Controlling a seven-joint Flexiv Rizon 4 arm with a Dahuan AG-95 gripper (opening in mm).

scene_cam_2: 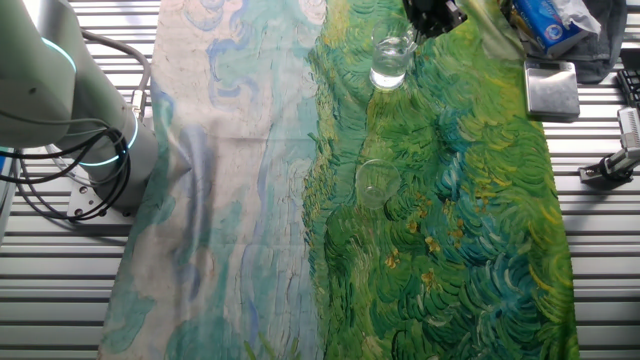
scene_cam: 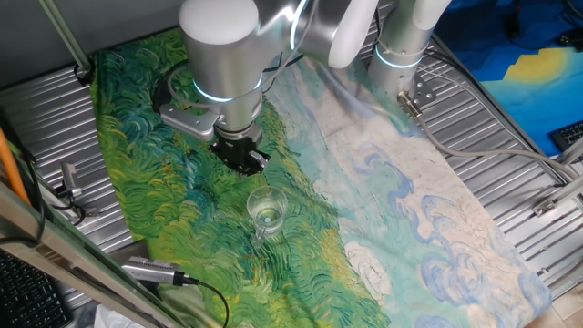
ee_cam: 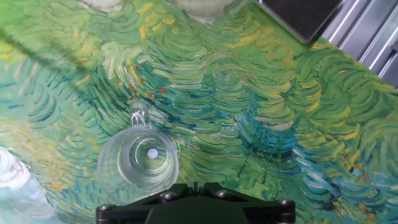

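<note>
A clear glass mug (scene_cam: 267,211) stands upright on the painted cloth, its handle towards the bottom of exterior view 1. Through its mouth in the wrist view, the mug (ee_cam: 138,163) shows a small pale round spot at the bottom. My black gripper (scene_cam: 257,164) hangs above the cloth, beside the mug and apart from it. At the lower edge of the wrist view the gripper has its fingers together, nothing visible between them. In exterior view 2 the mug (scene_cam_2: 390,68) stands just below and left of the gripper (scene_cam_2: 437,18).
A faint clear round object (scene_cam_2: 378,184) lies on the green part of the cloth in exterior view 2. A silver box (scene_cam_2: 551,90) and a blue packet (scene_cam_2: 552,25) sit near the cloth's edge. Much of the cloth (scene_cam_2: 240,200) is bare.
</note>
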